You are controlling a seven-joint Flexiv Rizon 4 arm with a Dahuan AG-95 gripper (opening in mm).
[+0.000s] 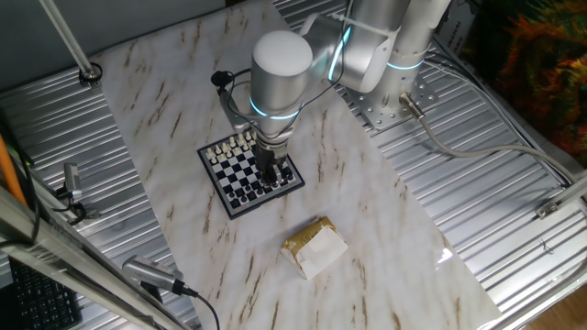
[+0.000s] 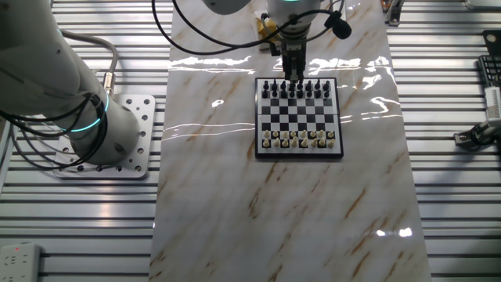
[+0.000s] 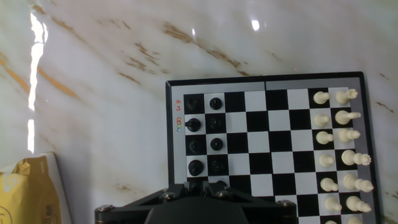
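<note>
A chess board with a dark frame lies flat on the marble table. White pieces line one edge in two rows, and black pieces line the opposite edge in two rows. My gripper points down over the middle of the black rows. In the wrist view the gripper has its dark fingers close together at the bottom, low over the black pieces. They cover some pieces there, and the dark tips blend with them. Whether a piece stands between the tips is hidden.
A yellow and white packet lies on the table a short way from the black side of the board. Bare marble stretches beyond the white side. A camera is mounted by the table's edge.
</note>
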